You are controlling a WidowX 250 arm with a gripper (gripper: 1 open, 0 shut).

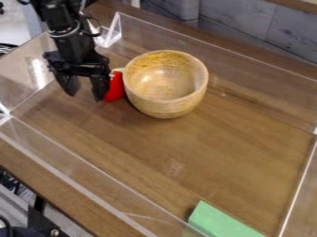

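Observation:
My black gripper [83,79] hangs at the upper left over the wooden table, open, its fingers pointing down. Just to its right a red object [114,87] rests beside a large wooden bowl [168,79], partly hidden between the bowl and the gripper.
A clear low rim or wall runs round the table [186,157]. A green flat object [223,222] lies at the front right. The middle and right of the table are otherwise bare.

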